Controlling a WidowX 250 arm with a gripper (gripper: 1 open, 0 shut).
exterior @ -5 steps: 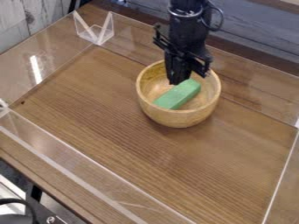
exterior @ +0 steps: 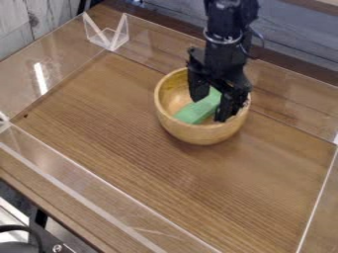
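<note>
A light wooden bowl (exterior: 177,125) sits on the table toward the upper middle, with a green block (exterior: 195,113) inside it. My black gripper (exterior: 211,89) reaches down from the top into the bowl, its fingers around the block's upper right part, which they partly hide. I cannot tell whether they touch it.
A clear plastic object (exterior: 106,32) stands at the upper left near the table's edge. The wooden table (exterior: 132,188) is otherwise bare to the left, right and front of the bowl. Dark cable shows at the lower left corner.
My gripper has moved down into the bowl over the green block, which now is more hidden by the fingers.
</note>
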